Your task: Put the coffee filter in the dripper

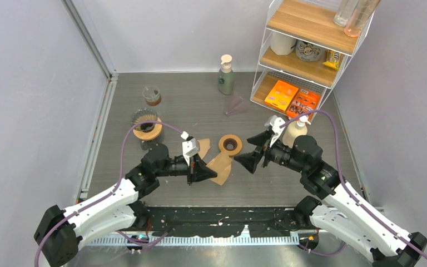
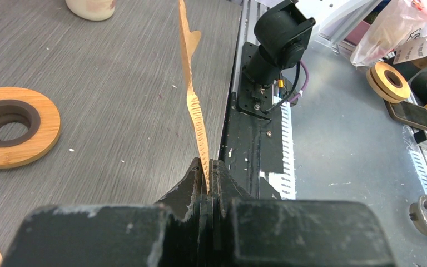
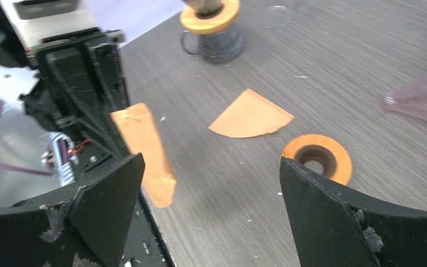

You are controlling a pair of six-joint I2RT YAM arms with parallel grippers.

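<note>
A tan paper filter [image 1: 220, 164] is held upright by my left gripper, shut on its edge; the right wrist view shows it beside that gripper. A second flat filter [image 3: 251, 115] lies on the table. The dripper [image 1: 144, 119], ribbed on a wooden collar [image 3: 210, 19], sits on a glass carafe [image 3: 220, 44] at the left. My right gripper [image 1: 250, 150] stands open right of the held filter, nothing between its fingers.
A wooden ring [image 1: 230, 144] lies mid-table. A pink cone [image 1: 236, 105], a green bottle [image 1: 226, 80] and a glass [image 1: 152, 97] stand behind. A cream bottle [image 1: 293, 133] and shelf unit [image 1: 300, 67] occupy the right.
</note>
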